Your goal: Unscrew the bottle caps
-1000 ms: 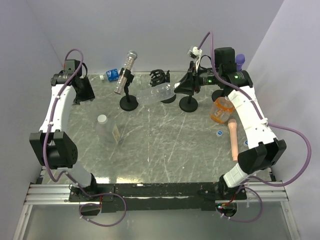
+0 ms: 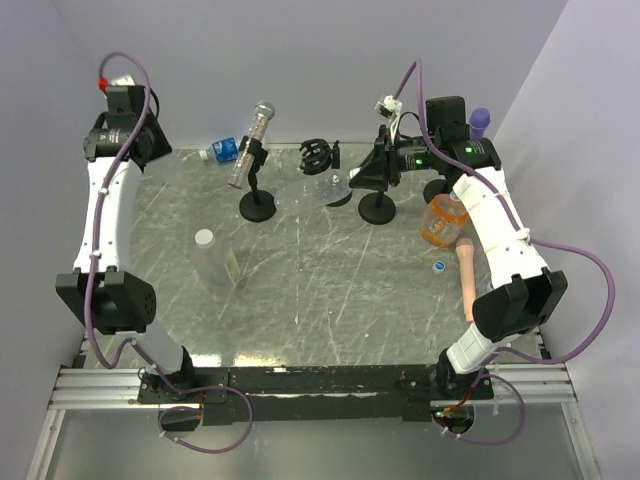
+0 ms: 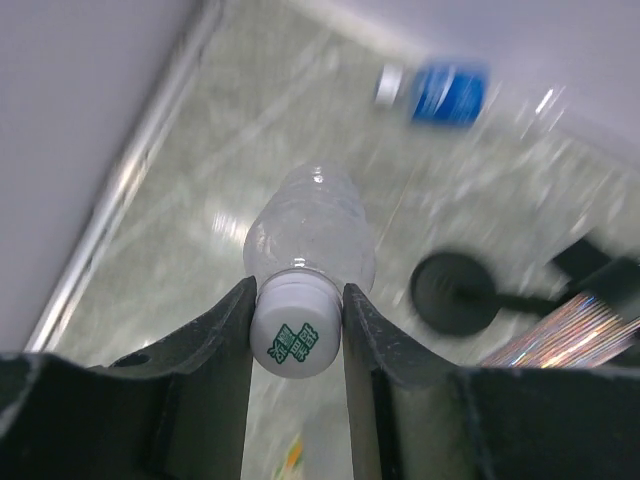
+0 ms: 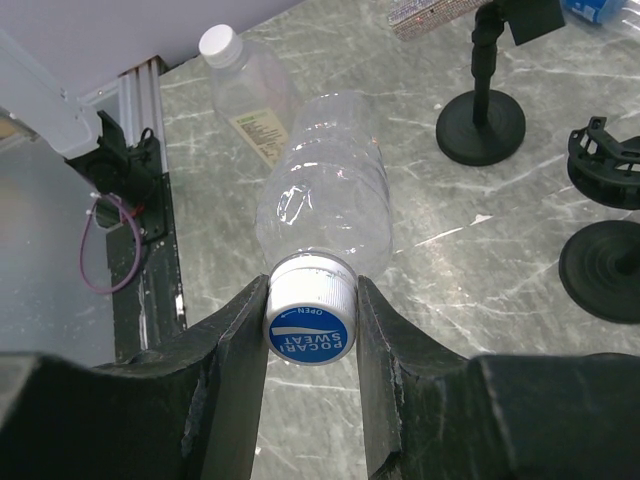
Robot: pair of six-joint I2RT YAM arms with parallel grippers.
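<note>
In the left wrist view, my left gripper is shut on a white cap (image 3: 295, 345) with a green mark, and a clear bottle (image 3: 312, 225) extends beyond the fingers. From above, that gripper is at the far left, and its bottle is hard to make out. My right gripper is shut on a white cap (image 4: 310, 334) with a blue printed top. The clear bottle (image 4: 328, 190) behind that cap points left in the top view. Another translucent bottle (image 2: 216, 265), white-capped, stands at left centre. A blue-labelled bottle (image 2: 223, 150) lies at the back.
A microphone on a black stand (image 2: 257, 205) rises between the arms, with more black stands (image 2: 377, 208) to its right. At right are an orange-marked clear container (image 2: 442, 220), a peach-coloured stick (image 2: 466, 278) and a loose blue cap (image 2: 438, 267). The front middle is clear.
My left gripper has moved back and slightly left, apparently rising. The right arm and its bottle have hardly moved, and the things on the table are unchanged.
</note>
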